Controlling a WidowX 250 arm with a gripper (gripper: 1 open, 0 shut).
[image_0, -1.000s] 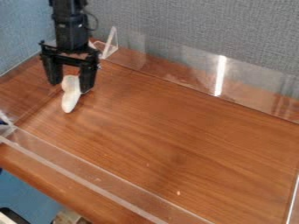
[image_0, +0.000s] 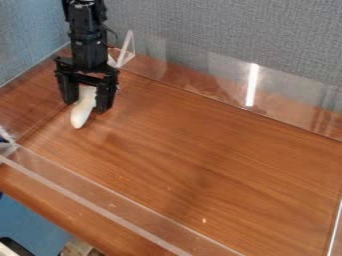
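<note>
My black gripper (image_0: 87, 88) is open and lowered over a long white object (image_0: 80, 113) at the left of the wooden table. The fingers straddle the object's upper part, which is partly hidden by them; whether they touch it I cannot tell.
The table (image_0: 214, 165) is clear through its middle and right. Clear plastic walls run along its back and front edges. A white frame-like item (image_0: 127, 48) stands at the back behind the gripper. Blurred items lie beyond the front edge at lower left.
My gripper has come down and slightly toward the viewer over the white object. The object shows no clear movement.
</note>
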